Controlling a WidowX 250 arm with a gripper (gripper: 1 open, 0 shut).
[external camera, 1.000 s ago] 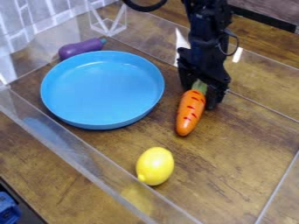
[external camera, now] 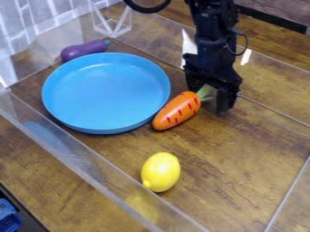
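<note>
My black gripper (external camera: pixel 206 95) is low over the wooden table, open, around the green top of an orange carrot (external camera: pixel 179 112). The carrot lies diagonally just right of the blue plate (external camera: pixel 107 106). The fingertips are dark and partly hard to make out against the carrot top.
A purple eggplant (external camera: pixel 85 51) lies behind the plate at the upper left. A yellow lemon (external camera: pixel 161 171) lies toward the front. The table to the right of the gripper (external camera: pixel 260 145) is clear.
The carrot has shifted left toward the plate and turned more diagonal. My gripper has moved slightly and come down lower around its top.
</note>
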